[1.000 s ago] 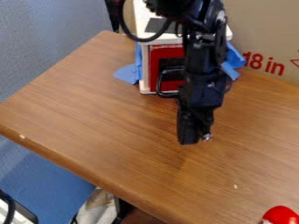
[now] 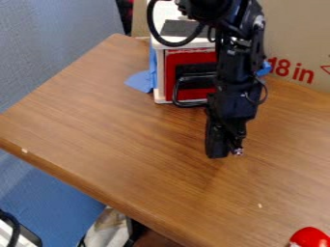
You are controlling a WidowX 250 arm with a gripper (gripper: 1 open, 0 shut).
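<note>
My black gripper [image 2: 225,145] hangs low over the wooden table [image 2: 116,164], right of centre, in front of a red and white box-like base [image 2: 173,72] with blue tape. I cannot tell whether its fingers are open or shut, and nothing clearly shows between them.
A red object [image 2: 310,238] sits at the bottom right corner. A cardboard panel [image 2: 300,43] stands behind. The table's left and middle are clear, with its edge dropping off at the lower left.
The arm and gripper have shifted slightly to the right over the last second, with a small change in height.
</note>
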